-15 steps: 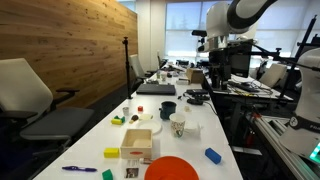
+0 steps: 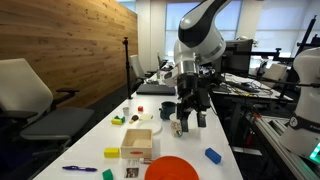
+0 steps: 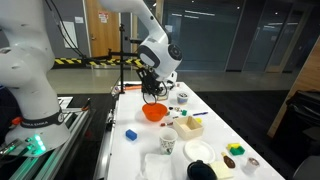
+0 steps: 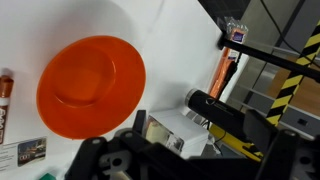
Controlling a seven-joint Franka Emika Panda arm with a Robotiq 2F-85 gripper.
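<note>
My gripper (image 2: 191, 119) is open, with nothing between its fingers, and hangs over the table. In exterior view 1 it stands in front of the white cup, hiding part of it. An orange-red bowl (image 2: 172, 170) lies at the bottom edge of that view, cut off by the frame. The wrist view shows the inside of the bowl (image 4: 90, 85), empty, left of the dark fingers. Exterior view 2 has the gripper (image 3: 152, 95) just above and behind the bowl (image 3: 155, 112) in the picture; their true distance is hard to tell.
A blue block (image 2: 213, 155) lies at the right front. A beige box (image 2: 140, 139), a white plate (image 2: 157, 116), a dark mug (image 2: 167, 108) and several small coloured items stand around. In the wrist view a marker (image 4: 5, 105) lies left of the bowl.
The arm has swung from the far right leftward over the table, and the gripper now overlaps the white cup in exterior view 1. The table objects appear unmoved.
</note>
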